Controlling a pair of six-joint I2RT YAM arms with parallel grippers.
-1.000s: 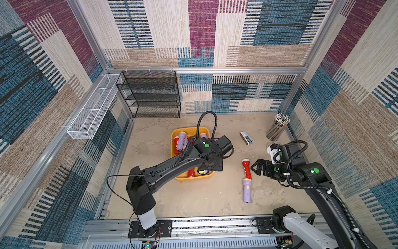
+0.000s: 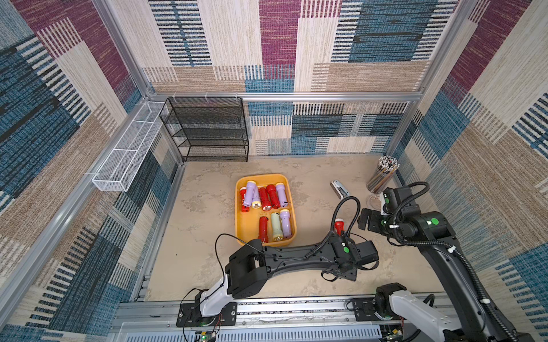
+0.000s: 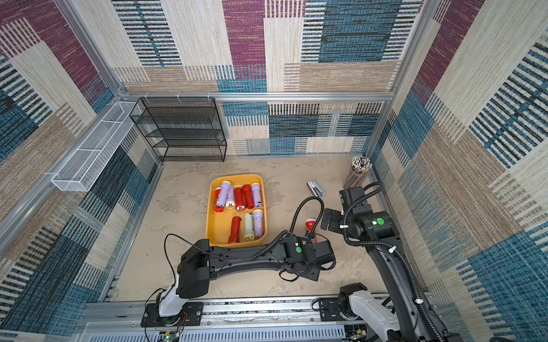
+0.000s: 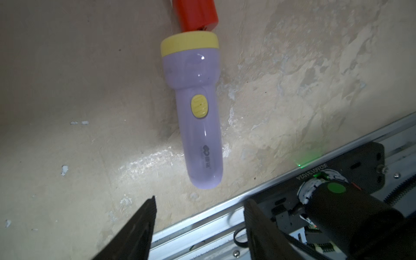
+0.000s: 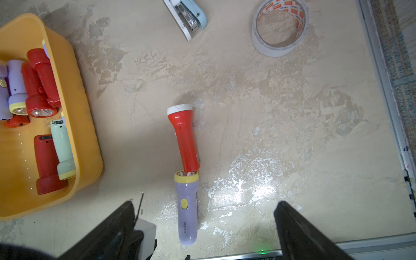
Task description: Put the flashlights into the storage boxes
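Note:
A purple flashlight with a yellow rim lies on the table, its head against the tail of a red flashlight with a white rim. Over the purple one hangs my left gripper, its fingers spread apart with nothing between them; the left arm hides that flashlight in both top views. My right gripper is open and empty, to the right of the loose pair. A yellow storage box stands on the left, holding several purple and red flashlights and a pale green flashlight.
A stapler and a tape roll lie beyond the loose flashlights. A holder of sticks stands at the back right. A black wire rack and white basket are at the back left.
My left arm has swung from above the yellow box rightward and toward the front, now covering the purple flashlight. The right arm has drawn back slightly to the right.

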